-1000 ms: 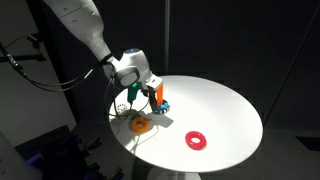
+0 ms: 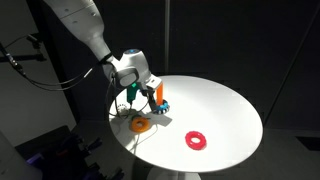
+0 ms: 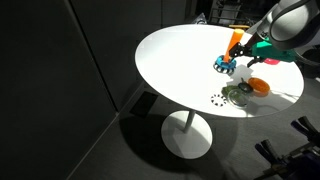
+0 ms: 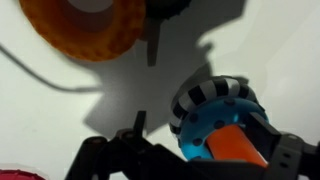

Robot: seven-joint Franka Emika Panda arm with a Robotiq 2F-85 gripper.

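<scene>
My gripper is open above the table, its two dark fingers spread across the lower part of the wrist view. Between and just beyond them shows a blue ring (image 4: 205, 118) with a black-and-white striped edge. An orange upright piece (image 4: 235, 145) rises from this ring, partly hidden by the right finger. From the side, the orange piece (image 2: 159, 93) stands tall on the blue ring (image 2: 163, 107), right beside my gripper (image 2: 151, 101). The other exterior view has the orange piece (image 3: 235, 44) left of the gripper, with the blue ring (image 3: 224, 66) at its foot.
An orange ring (image 2: 140, 124) lies nearer the front, and a red ring (image 2: 195, 140) lies to the right. A greenish ring (image 3: 236, 96) is beside the orange one. Much of the round white table (image 2: 222, 105) is bare.
My gripper has shifted only slightly, a little lower beside the orange piece. The rings and the orange piece appear to stay where they were.
</scene>
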